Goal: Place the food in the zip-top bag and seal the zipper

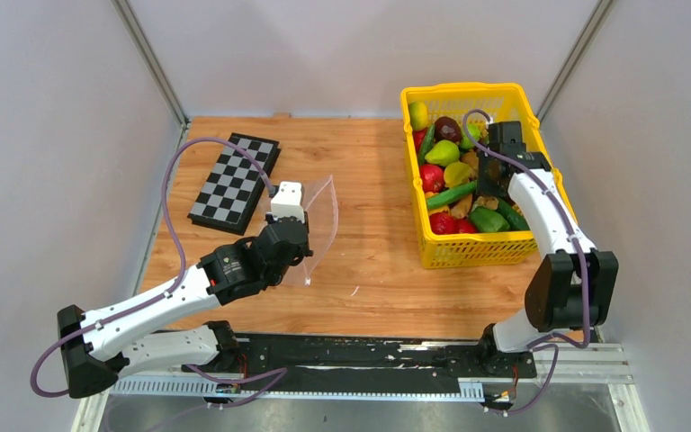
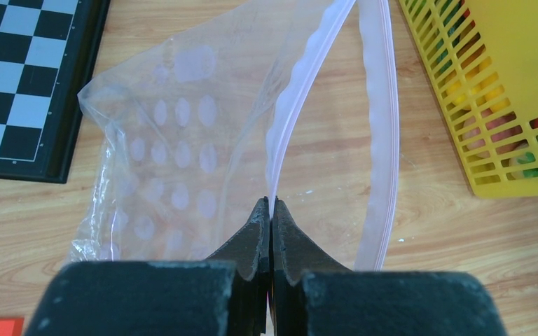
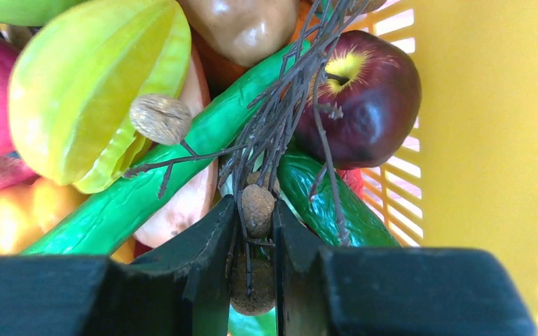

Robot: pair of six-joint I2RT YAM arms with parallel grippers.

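The clear zip top bag (image 2: pixel 242 91) stands with its mouth spread, showing two white zipper strips. My left gripper is shut on one edge of that mouth; in the top view the arm hides part of the bag (image 1: pixel 325 220). Over in the yellow basket (image 1: pixel 481 256), my right gripper is closed around a bunch of longan (image 3: pixel 287 105), brown round fruits on dark twigs. Fruits sit between and below its fingers, while the twigs reach up over the other food. One fruit hangs out to the left.
Around the bunch lie a green cucumber-like vegetable (image 3: pixel 182 175), a star fruit (image 3: pixel 98 91) and a dark apple (image 3: pixel 364 98). The basket's wall (image 3: pixel 490 140) rises close on the right. A chessboard (image 1: pixel 234 184) lies left of the bag. Bare wood separates bag and basket.
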